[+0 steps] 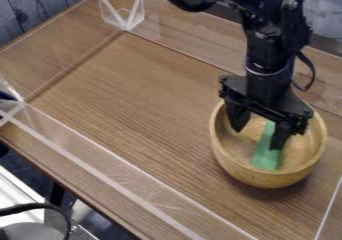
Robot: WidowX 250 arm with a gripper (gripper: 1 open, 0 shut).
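A round tan wooden bowl (pixel 230 154) sits on the right side of the wooden table. In it lies a green object (pixel 267 154), partly covered by the black gripper (pixel 261 124), which comes down from the top over the bowl. Its fingers are open, one toward the bowl's left side and one near the green object's upper end. Whether they touch the green object cannot be told.
The bare wooden table (pixel 114 84) has free room across the left and middle. Clear tape marks or brackets show at the upper left and left edge. A black cable (pixel 27 214) lies at the bottom left corner.
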